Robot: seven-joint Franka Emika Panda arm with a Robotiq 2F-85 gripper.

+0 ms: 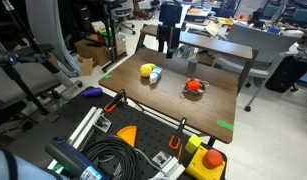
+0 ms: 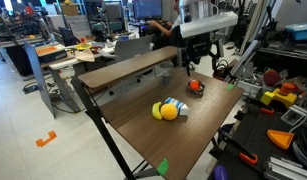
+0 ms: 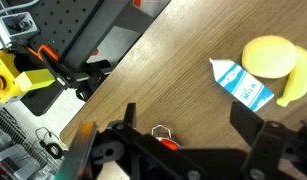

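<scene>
My gripper is open and empty, hanging above the wooden table. In the wrist view its dark fingers reach in from the bottom, with bare wood between them. A metal bowl with a red, round object in it sits right of the table's middle. Further left lie a blue-and-white pack and a yellow round object. The wrist view shows the pack, the yellow round object and a curved yellow piece close together. There the bowl is partly hidden at the bottom edge.
Along the table's front side stand orange-handled clamps. A dark cart with coiled black cable, an orange wedge and a yellow box is in front. Bare wood separates the pack and the bowl.
</scene>
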